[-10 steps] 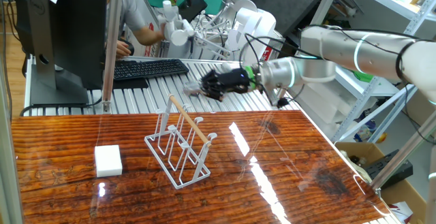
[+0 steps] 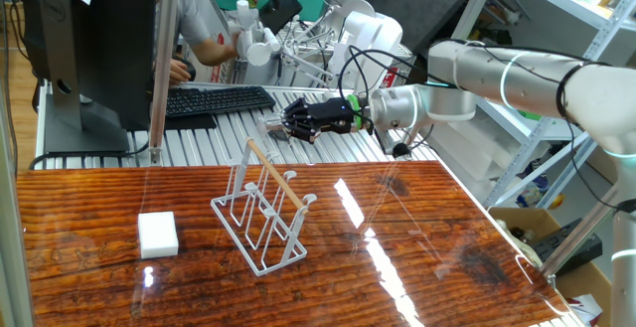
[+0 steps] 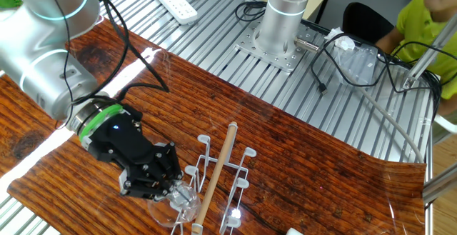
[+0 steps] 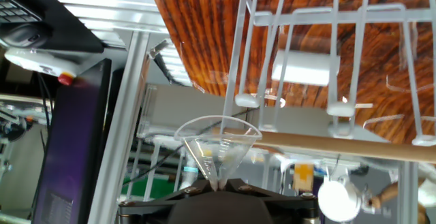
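My gripper is shut on the narrow end of a clear cone-shaped glass (image 4: 221, 149), whose wide rim points away from the fingers. In exterior view 2, the gripper (image 3: 168, 191) and the transparent glass (image 3: 178, 206) appear beside the white wire rack (image 3: 243, 183) with a wooden top bar (image 3: 216, 178). Exterior view 1 shows the gripper (image 2: 285, 121) raised beyond the rack (image 2: 260, 264), the glass (image 2: 269, 125) faint at its tip. Nothing hangs on the rack's prongs.
A white block (image 2: 158, 235) lies on the brown wooden tabletop (image 2: 89, 287), left of the rack. At the far left stand a monitor (image 2: 104, 44) and a keyboard (image 2: 219, 99). The tabletop right of the rack is clear.
In exterior view 1, my gripper has shifted slightly left with the glass, and its forearm has changed angle. The rack and white block stay put.
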